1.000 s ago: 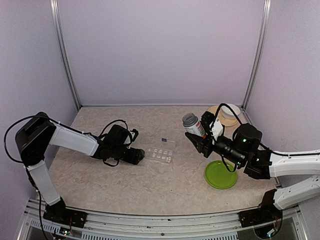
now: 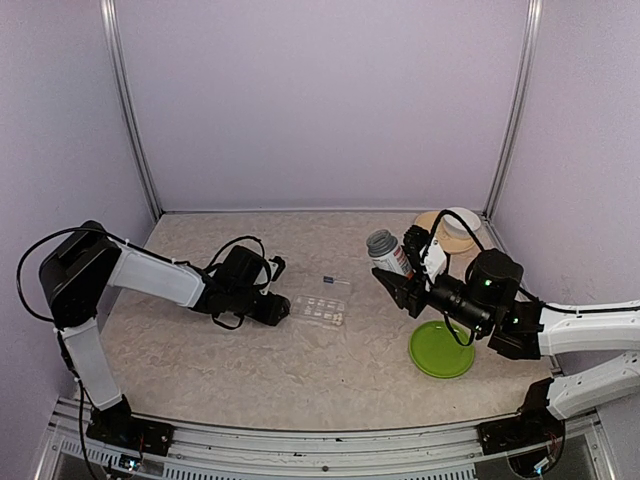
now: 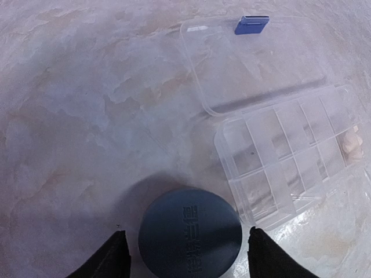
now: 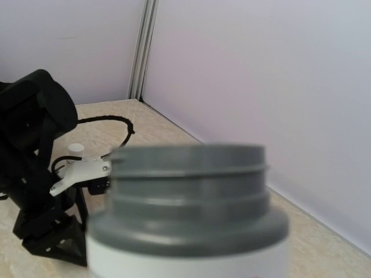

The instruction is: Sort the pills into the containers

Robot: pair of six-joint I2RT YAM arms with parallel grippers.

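In the left wrist view a round dark grey cap (image 3: 190, 234) with raised lettering lies between the parted fingers of my left gripper; a narrow gap shows on each side. Beside it is the clear pill box (image 3: 284, 153), its lid (image 3: 261, 63) folded open. Pale pills (image 3: 351, 143) lie in the compartments at its far right end; the nearer compartments look empty. My right gripper (image 2: 395, 288) is shut on a white pill bottle (image 2: 390, 255), held tilted above the table. The bottle's grey neck (image 4: 188, 185) is uncapped, and its inside is hidden.
A green plate (image 2: 441, 349) sits near the right arm. At the back right, a white bowl (image 2: 462, 221) rests on a tan plate (image 2: 428, 221). Open table (image 2: 270, 375) lies in front of the pill box.
My left arm has shifted slightly to the right and a little toward the back. The right arm and its bottle have hardly moved.
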